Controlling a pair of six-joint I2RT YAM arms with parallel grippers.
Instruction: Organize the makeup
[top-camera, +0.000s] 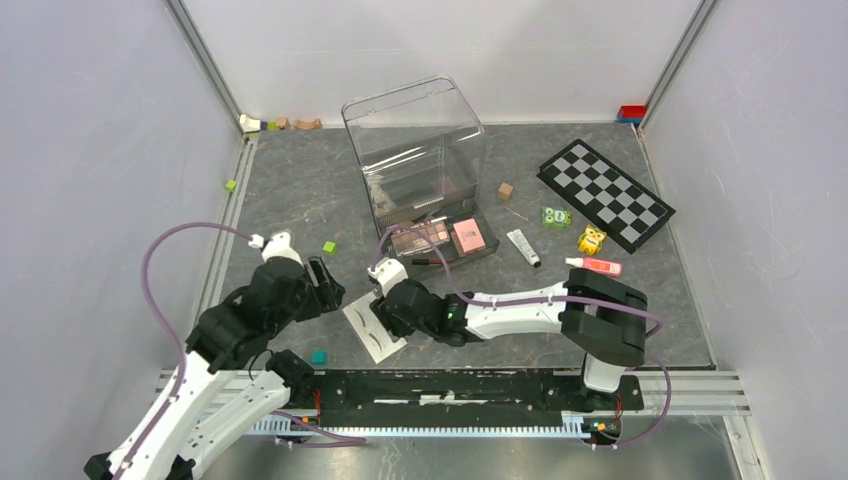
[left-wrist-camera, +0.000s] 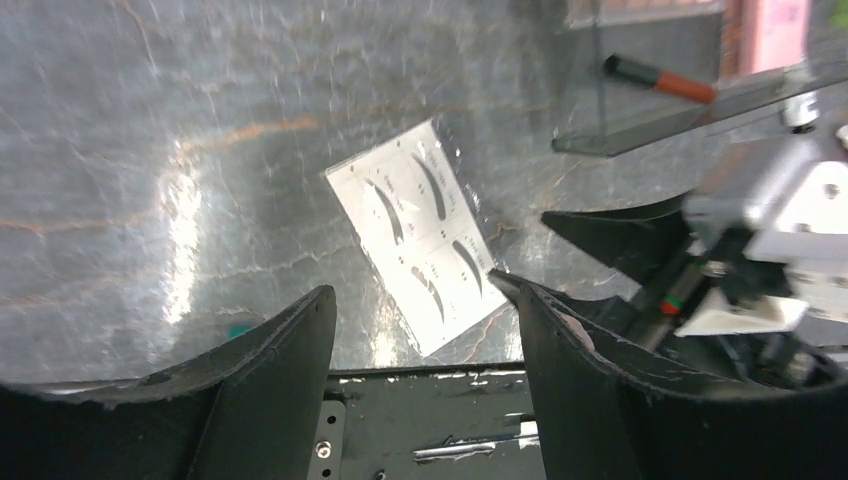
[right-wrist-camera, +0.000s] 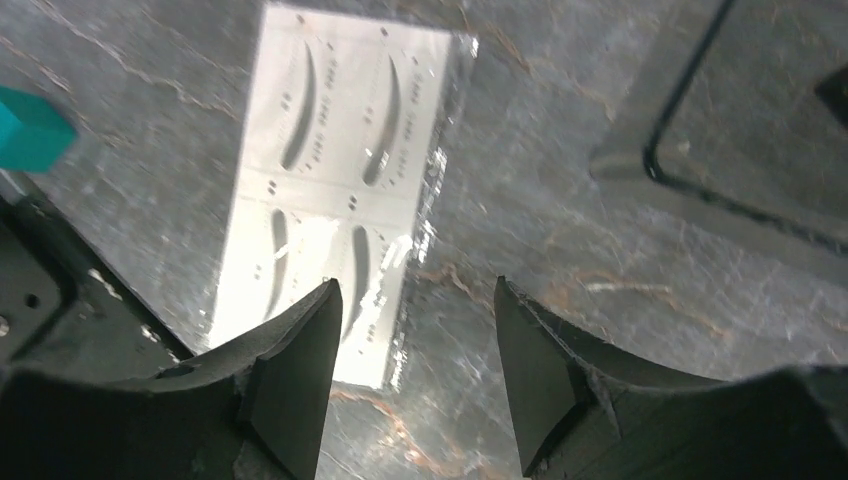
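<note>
A clear makeup case (top-camera: 410, 150) stands lid-up at the middle, holding a palette (top-camera: 420, 236), a pink box (top-camera: 468, 236) and a dark-red pencil (left-wrist-camera: 685, 85). In front of it lies a white card with curved stencils (left-wrist-camera: 400, 210). My right gripper hangs open over the card, nothing between its fingers. My left gripper is open and empty, left of the card and aimed down toward it. A white tube (top-camera: 523, 248) and a pink tube (top-camera: 594, 265) lie right of the case.
A teal block (right-wrist-camera: 25, 130) lies left of the card. A green block (top-camera: 329, 247), a wooden cube (top-camera: 505, 190), small green (top-camera: 556, 216) and yellow (top-camera: 591, 240) toys and a checkerboard (top-camera: 605, 195) are scattered around. The back-left table is mostly clear.
</note>
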